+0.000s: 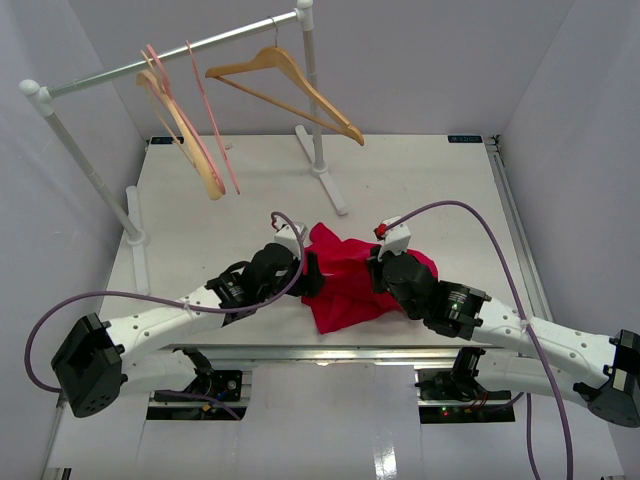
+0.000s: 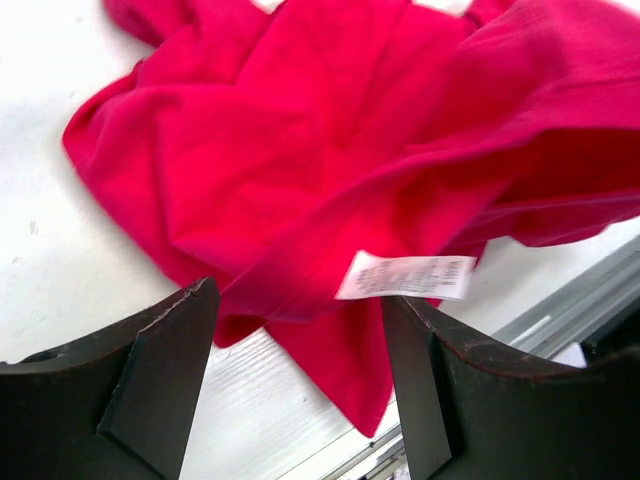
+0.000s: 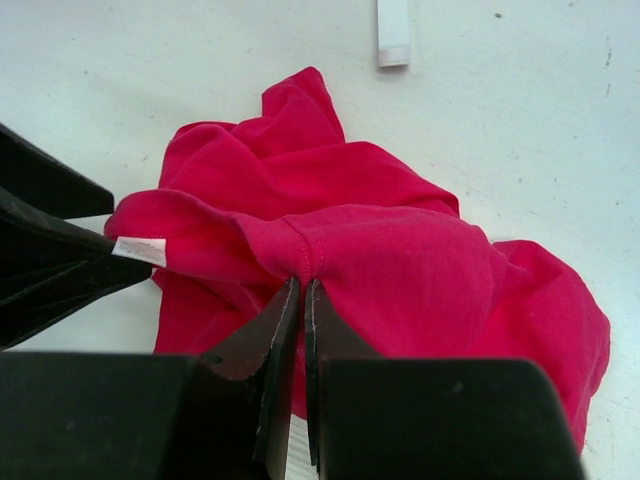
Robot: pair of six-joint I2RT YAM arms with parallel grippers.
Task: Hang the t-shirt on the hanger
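The red t-shirt lies bunched on the white table. My left gripper is over its left part; in the left wrist view its fingers stand apart around a raised fold with a white label, and whether they grip it I cannot tell. My right gripper is shut on a seam of the raised fabric, right of the left gripper. A wooden hanger hangs on the rail above the back of the table.
The white rack also holds more wooden and pink hangers at the left. Its feet stand behind the shirt. The table is clear at the back right and left.
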